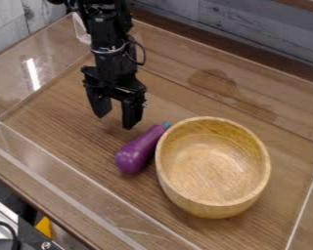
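A black robot arm reaches down from the top into the upper middle of the wooden surface, its gripper (116, 110) open and low over the boards, with nothing seen between its fingers. Below and right of it lies a purple eggplant (138, 150), tilted diagonally, apart from the gripper. Right of the eggplant, close beside it, stands an empty pale yellow bowl (211, 171).
The wooden surface (238, 73) is clear at the upper right and to the left of the gripper. Raised wooden edges run along the back. Cables and a small yellow object (44, 225) lie outside the lower left edge.
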